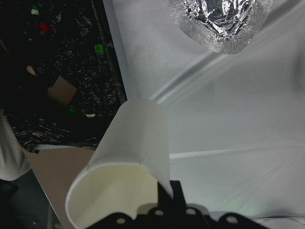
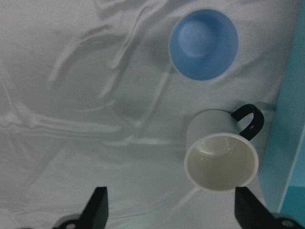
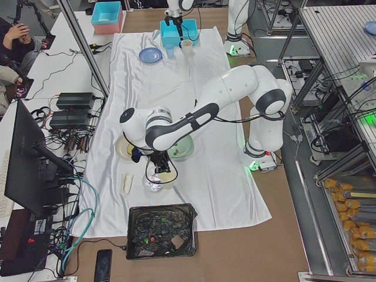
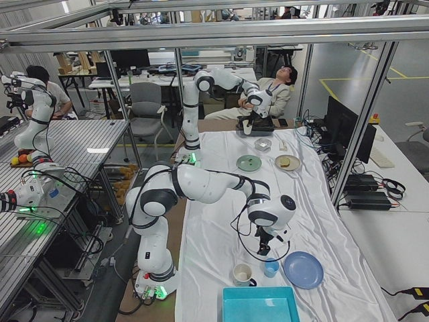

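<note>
My left gripper [image 3: 160,164] is shut on a white paper cup [image 1: 119,152], raised beside the foil dish [image 1: 219,24] and the black lined tray [image 3: 161,232], which holds scraps. My right gripper [image 4: 265,241] is open above the cloth, with a white mug [image 2: 221,162] with a black handle and a blue cup [image 2: 204,44] below it; nothing is between its fingers.
A blue plate [image 4: 303,270] and cyan bin [image 4: 259,304] sit by the right arm. A green plate [image 4: 249,163] and beige plate [image 4: 287,162] with a yellow item lie near the left arm. The cloth's middle is clear.
</note>
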